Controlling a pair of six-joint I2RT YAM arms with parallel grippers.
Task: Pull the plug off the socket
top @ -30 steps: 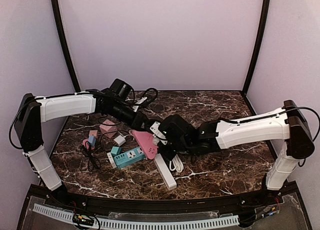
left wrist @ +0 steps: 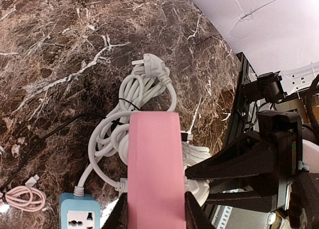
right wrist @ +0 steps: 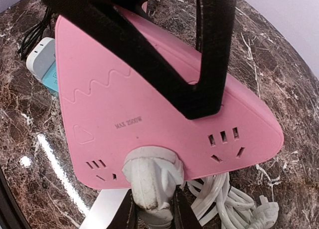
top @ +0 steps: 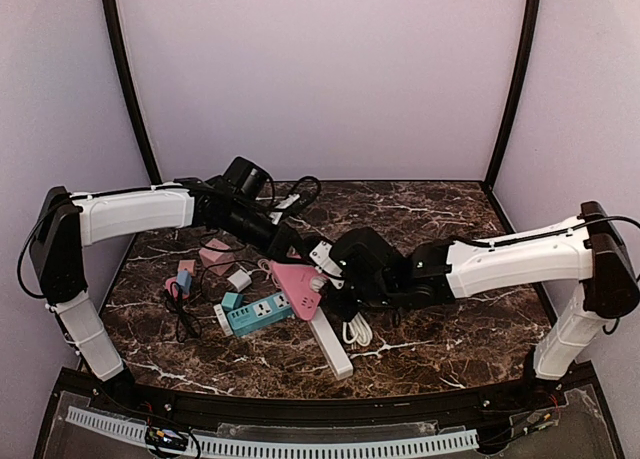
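Observation:
The pink triangular socket (top: 296, 282) is held above the table, with my left gripper shut across its thickness. In the right wrist view the socket's printed face (right wrist: 99, 116) shows sets of slots. A white plug (right wrist: 153, 176) sits against that face, between two visible slot sets; its pins are not visible. My right gripper is shut on the plug's body. Dark fingers (right wrist: 212, 54) of the left gripper cross the socket's upper part. From above, the right gripper (top: 326, 285) meets the socket's right side and partly hides the plug.
Below the socket lie a white bar (top: 333, 349) and a bundled white cable (left wrist: 139, 92). A blue power strip (top: 258, 315) is to their left, with several small blocks and a pink box (top: 214, 251) beyond. Open table surrounds the right arm.
The right gripper moved right a little. The socket tilted along with it, its slotted face turning more toward the top camera. The left arm barely moved.

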